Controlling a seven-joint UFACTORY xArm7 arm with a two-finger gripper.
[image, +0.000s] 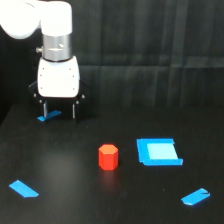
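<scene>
A red hexagonal block (108, 157) rests on the black table, around the middle of the view. My white gripper (59, 112) hangs at the back left, well apart from the block. Its two thin dark fingers stand wide apart, with no object visible between them. Right of the block lies a white square framed in blue tape (143, 153), with nothing on it.
Strips of blue tape mark the table: one at the front left (23, 188), one at the front right (195, 197), and one at the back left (49, 116) near the gripper. A dark curtain (140, 60) hangs behind. Most of the black surface is bare.
</scene>
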